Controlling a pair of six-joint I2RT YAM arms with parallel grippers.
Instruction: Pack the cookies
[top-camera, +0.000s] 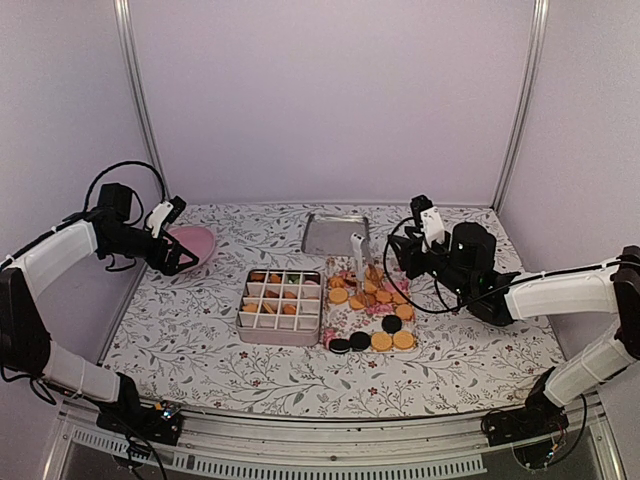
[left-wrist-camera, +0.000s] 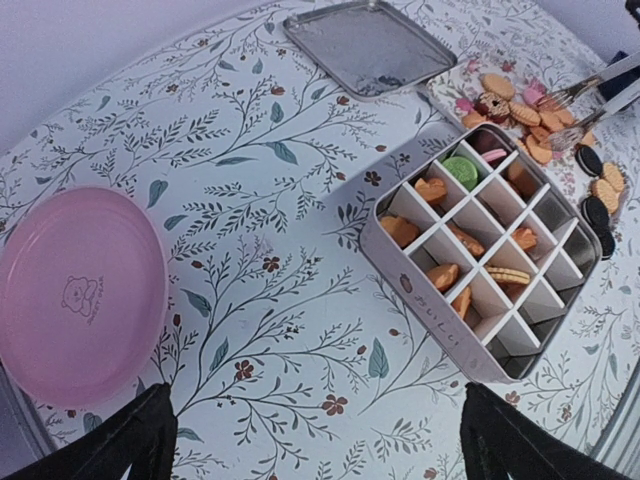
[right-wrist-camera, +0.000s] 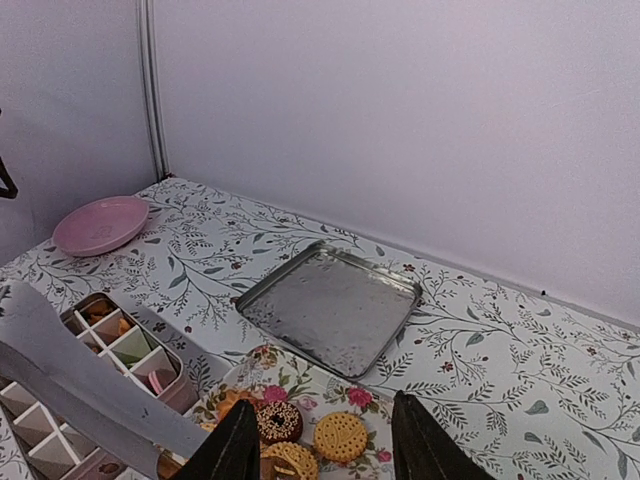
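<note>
A divided box (top-camera: 279, 335) with cookies in several compartments sits centre; right of it a floral mat (top-camera: 345, 322) holds round orange, chocolate and black cookies (top-camera: 391, 324). My right gripper (top-camera: 395, 255) is over the mat's back right; in its wrist view the fingers are apart, with the silver tongs (right-wrist-camera: 90, 400) at the left, over cookies; whether it grips them I cannot tell. My left gripper (top-camera: 172, 255) stands open and empty at the left, above the table.
A pink plate (left-wrist-camera: 85, 300) lies at the left. A metal tray (top-camera: 335, 235) is behind the mat. The table's front is clear.
</note>
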